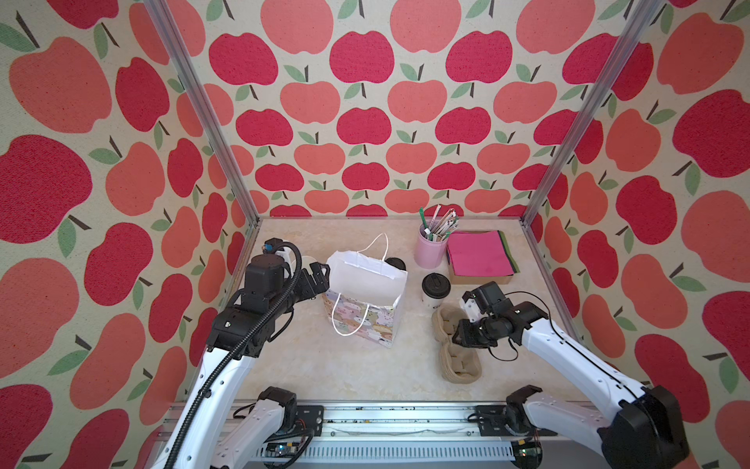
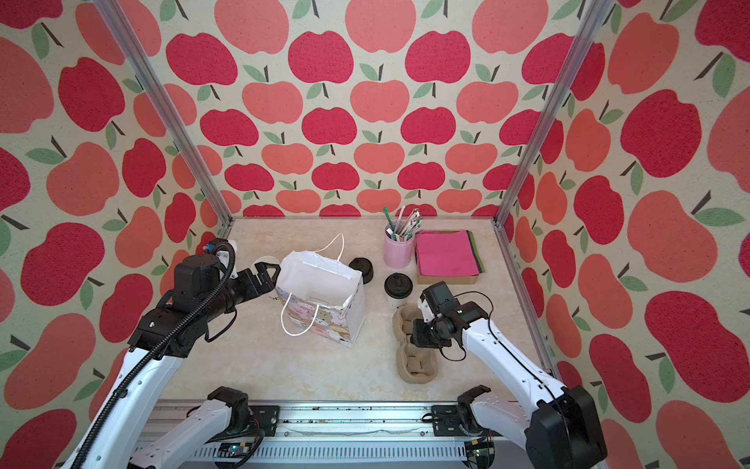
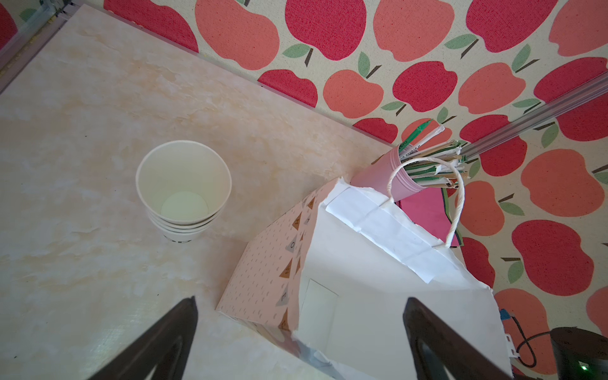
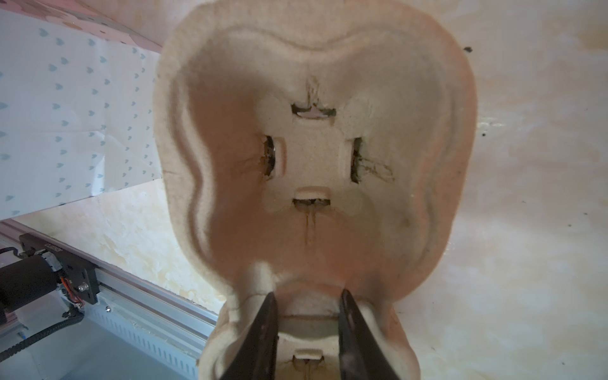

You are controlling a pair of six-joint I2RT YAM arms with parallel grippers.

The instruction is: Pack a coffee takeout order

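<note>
The brown pulp cup carrier (image 1: pixel 461 363) has two empty compartments in line on the right of the table. My right gripper is shut on its middle ridge, between the compartments; whether the carrier touches the table I cannot tell. A paper bag (image 2: pixel 337 319) with white rope handles stands upright and open-topped at the centre. Beside its upper left edge, my left gripper (image 1: pixel 320 279) is open and empty. Behind the carrier stands a white cup with a black lid (image 1: pixel 436 286). Another black lid (image 2: pixel 361 269) shows behind the bag, its lower part hidden.
Left of the bag stands a stack of white cups (image 3: pixel 183 183). At the back right are a pink cup of straws and stirrers (image 1: pixel 430 250) and pink paper (image 1: pixel 475 254) on a pile. The front middle of the table is clear.
</note>
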